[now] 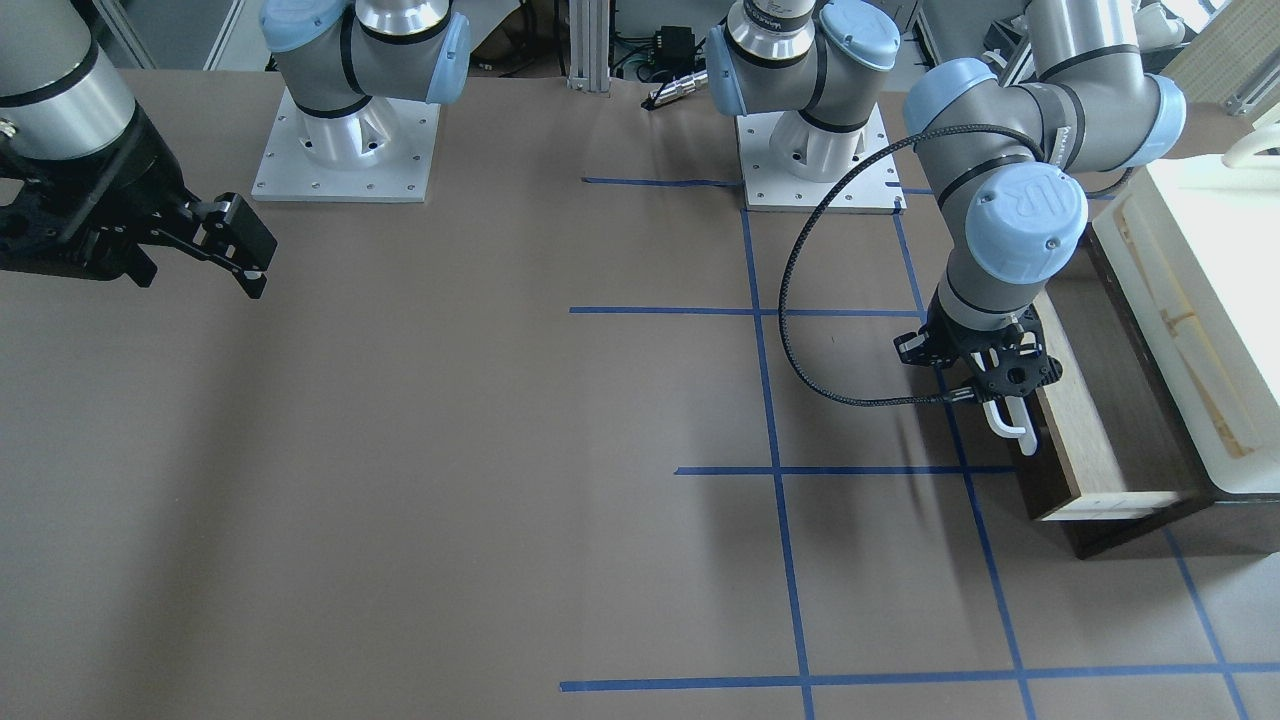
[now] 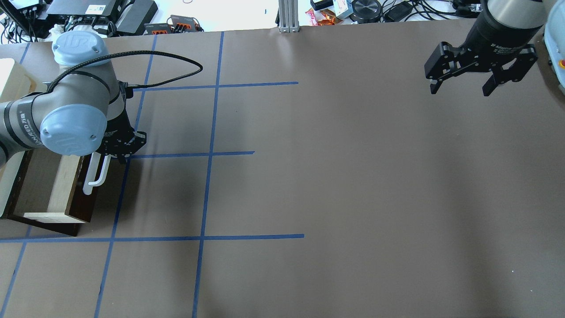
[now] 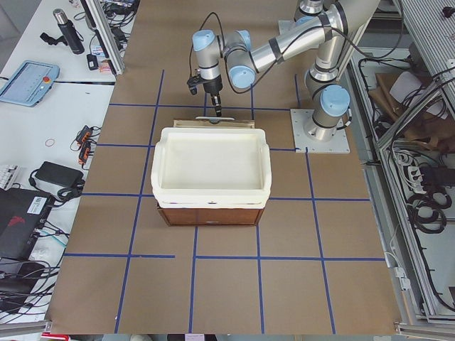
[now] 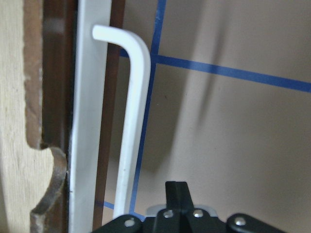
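Note:
A wooden cabinet with a drawer (image 1: 1122, 504) stands at the right in the front view, a white lid-like tray (image 3: 211, 167) on top. The drawer's front carries a white bar handle (image 4: 136, 107). My gripper (image 1: 984, 372) hangs over this handle from above; in the left wrist view its black fingers are at the bottom edge, beside the handle. Whether it is open or shut around the handle I cannot tell, as the arm hides much of it.
Another arm's black gripper (image 2: 476, 69) hangs at the right of the top view. The taped table (image 1: 480, 480) is clear in the middle.

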